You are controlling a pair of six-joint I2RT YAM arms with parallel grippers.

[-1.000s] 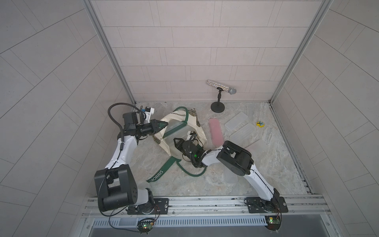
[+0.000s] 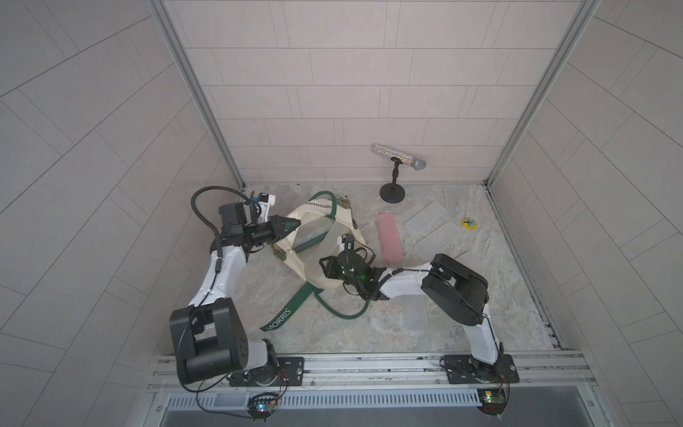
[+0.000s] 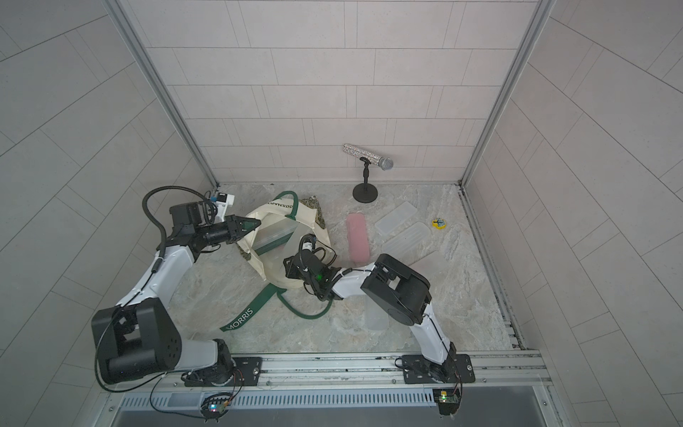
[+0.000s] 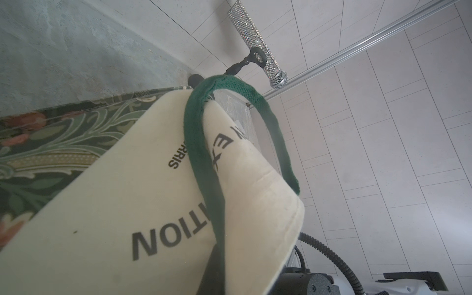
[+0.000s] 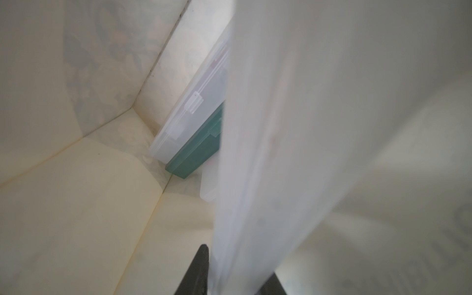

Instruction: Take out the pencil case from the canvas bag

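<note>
The cream canvas bag (image 2: 313,279) with green straps stands open on the left of the floor. My left gripper (image 2: 290,225) is shut at its rim; the bag's folded edge hides the fingertips in the left wrist view. My right gripper (image 2: 324,266) is down in the bag's mouth, shut on a translucent case (image 5: 300,123), which fills much of the right wrist view. Behind it inside the bag sit a clear case (image 5: 189,113) and a green case (image 5: 196,150).
A pink case (image 2: 389,237) and several clear cases (image 2: 437,240) lie right of the bag, with a small yellow item (image 2: 469,223). A glittery microphone (image 2: 398,155) on a black stand is behind them.
My right arm has shifted right, its gripper still within the bag's mouth. The bag's right side and front strap have moved slightly left; the left arm has barely moved.
</note>
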